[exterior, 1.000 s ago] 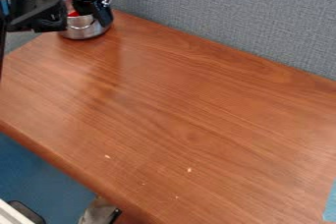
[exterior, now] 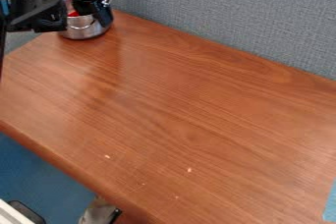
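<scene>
At the top left of the camera view a steel pot (exterior: 85,28) stands near the back corner of the wooden table, with a small red item (exterior: 74,14) partly visible inside. My black gripper (exterior: 92,12) reaches down over the pot's mouth and hides much of it. Its fingertips are at or inside the rim; I cannot make out whether they are open, shut or holding something.
The rest of the wooden table (exterior: 197,120) is clear. A grey fabric partition (exterior: 223,12) runs along its back edge. Blue floor shows beyond the front edge at lower left, with partly visible objects in the bottom corner.
</scene>
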